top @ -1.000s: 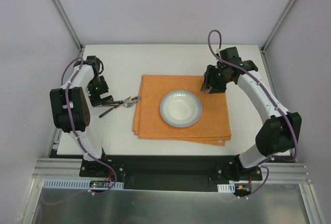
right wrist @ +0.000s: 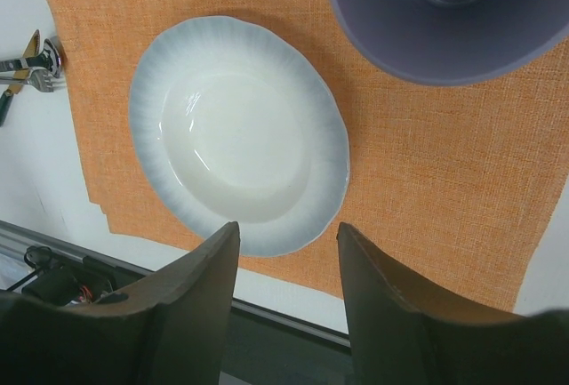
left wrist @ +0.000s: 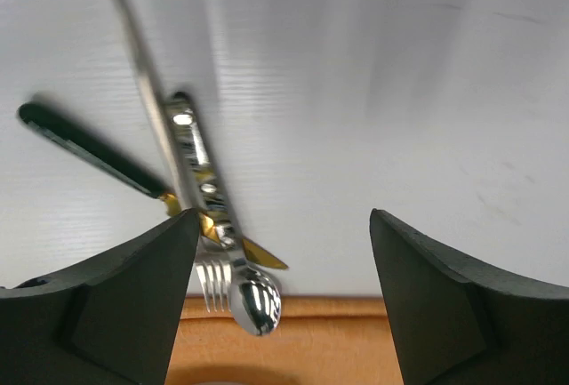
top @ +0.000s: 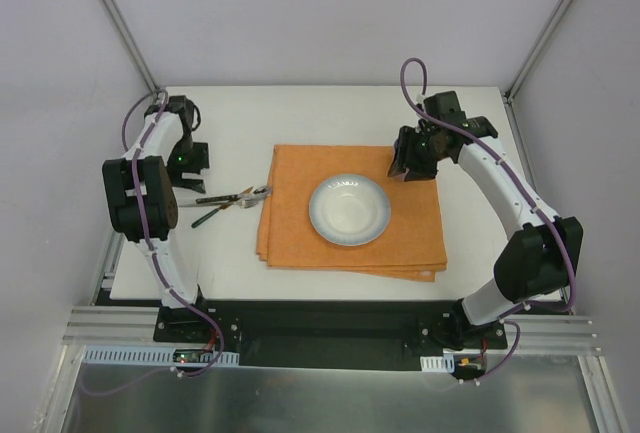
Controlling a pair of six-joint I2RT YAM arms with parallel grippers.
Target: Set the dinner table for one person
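Note:
A white plate (top: 349,209) lies on the orange placemat (top: 415,238). Left of the mat, a spoon (left wrist: 255,300), a fork (left wrist: 213,274) and a dark-handled knife (left wrist: 98,151) lie crossed in a small pile, the spoon and fork heads by the mat's edge. My left gripper (top: 195,174) is over the table near the handles, its fingers apart and empty. A purple-grey cup (right wrist: 404,60) stands on the mat beyond the plate in the right wrist view. Close by the cup, my right gripper is open with nothing between its fingers.
Bare white table (top: 270,113) stretches behind the mat and along its right side. A second layer of orange cloth (top: 420,275) shows under the mat's front edge. The dark table front edge (top: 330,318) runs below.
My left gripper has turned and shifted a little away from the cutlery, uncovering more of the handles. The right arm, plate and mat stay where they were.

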